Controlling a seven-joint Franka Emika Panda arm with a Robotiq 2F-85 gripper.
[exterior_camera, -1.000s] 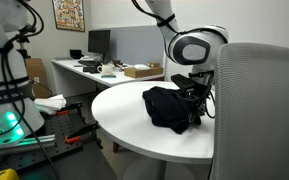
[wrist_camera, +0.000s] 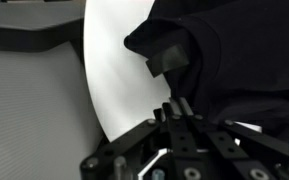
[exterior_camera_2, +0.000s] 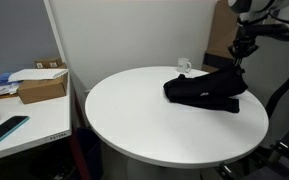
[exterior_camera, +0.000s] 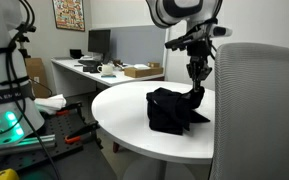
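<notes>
A crumpled black cloth (exterior_camera: 172,108) lies on the round white table (exterior_camera: 124,105), one part of it drawn up toward my gripper (exterior_camera: 196,86). In exterior view 2 this raised part of the cloth (exterior_camera_2: 226,80) slopes up to the gripper near the table's right side. The wrist view shows the fingers together, with dark cloth (wrist_camera: 249,50) running right up to their tips. My gripper is shut on the cloth, though the pinched bit itself is hard to make out. A small dark grey patch (wrist_camera: 167,61) shows on the fabric.
A white mug (exterior_camera_2: 184,66) stands behind the cloth on the table. A grey chair back or panel (exterior_camera: 259,110) rises close by on the gripper's side. The left part of the table is bare. Boxes (exterior_camera_2: 42,84) sit on a separate desk.
My gripper has risen from low over the table, and the arm now stands higher. Part of the cloth has come up with it, and the cloth's shape has changed.
</notes>
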